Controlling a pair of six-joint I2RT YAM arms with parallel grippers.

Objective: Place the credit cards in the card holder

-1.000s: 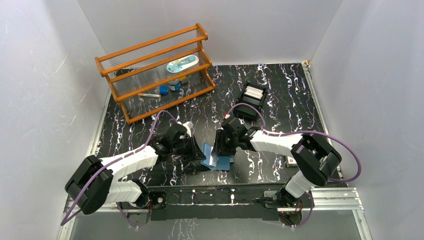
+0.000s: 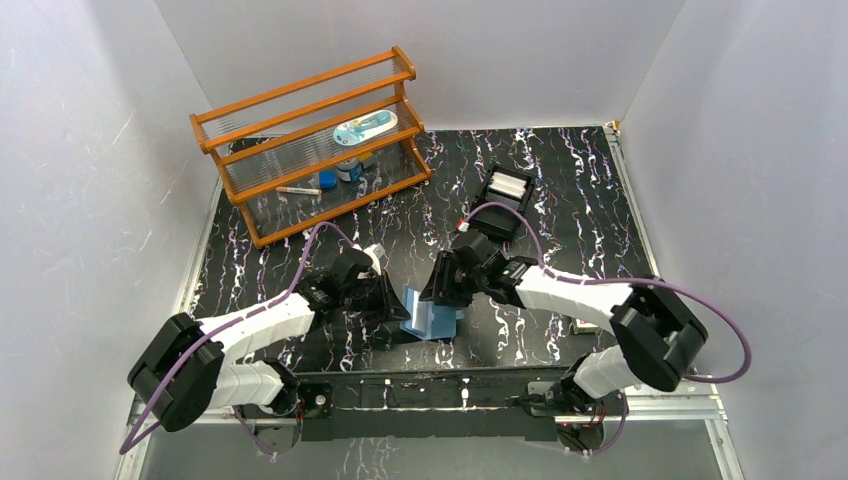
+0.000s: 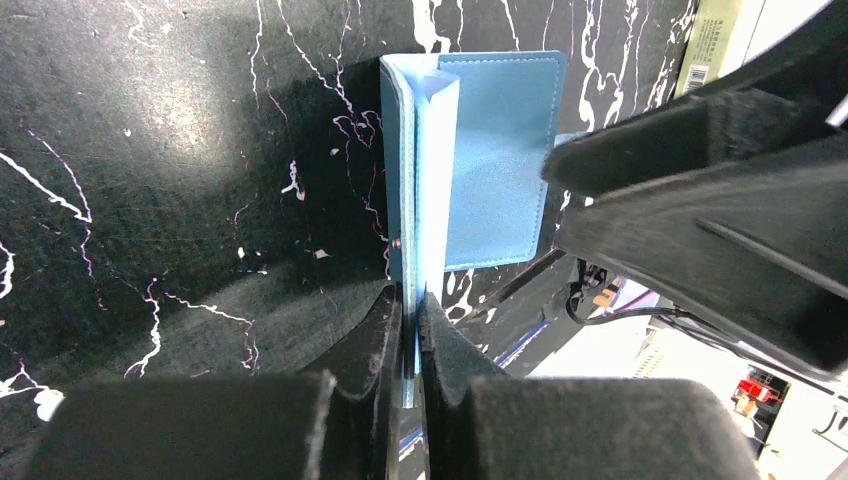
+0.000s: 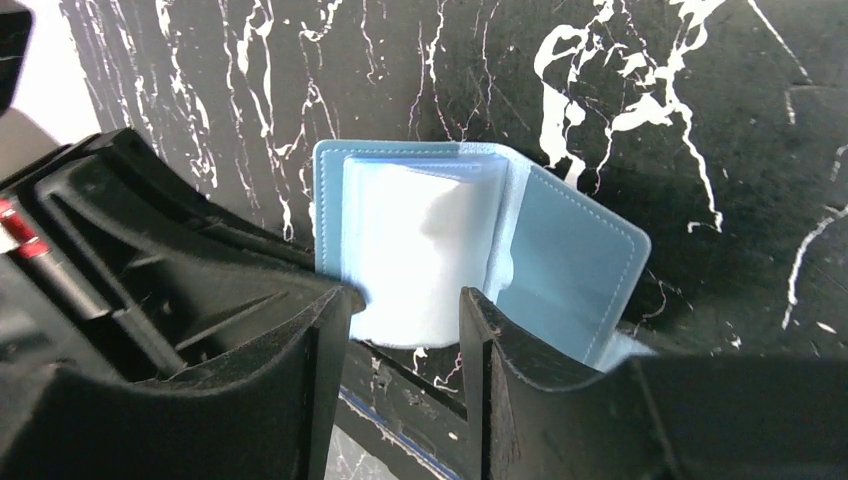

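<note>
A light blue card holder (image 2: 430, 318) lies near the table's front middle, its white sleeves showing in the right wrist view (image 4: 420, 240). My left gripper (image 2: 398, 310) is shut on the holder's edge (image 3: 410, 200), seen end-on in the left wrist view. My right gripper is open above the holder, its fingers on either side of the white sleeves' lower part, nothing visibly held. In the left wrist view my right gripper's dark body (image 3: 700, 190) fills the right side. I cannot tell any separate credit card in these frames.
A wooden rack (image 2: 300, 100) with small items stands at the back left. A black case (image 2: 515, 165) with white contents sits at the back right. A small boxed item (image 3: 710, 45) lies at the right front, partly hidden. Grey walls border the dark marble table.
My right gripper has moved slightly right and up in the top view. My left gripper has stayed nearly still on the holder.
</note>
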